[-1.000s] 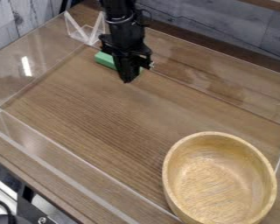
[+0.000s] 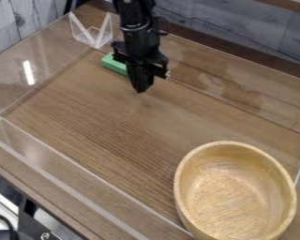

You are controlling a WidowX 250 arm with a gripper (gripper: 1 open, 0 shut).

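Observation:
My black gripper (image 2: 140, 75) hangs at the back of the wooden table, over a green object (image 2: 115, 62). The green object lies just left of and behind the fingertips, partly hidden by the gripper. Whether the fingers are open or shut, or touch the object, is unclear at this size.
A large empty beige bowl (image 2: 234, 202) stands at the front right. The middle of the table (image 2: 109, 141) is bare. Clear plastic pieces are at the back left and left edge. A grey wall runs along the back right, and cables lie at the lower left.
My gripper has shifted slightly, its lower part turning a little. The green object looks to be in about the same place.

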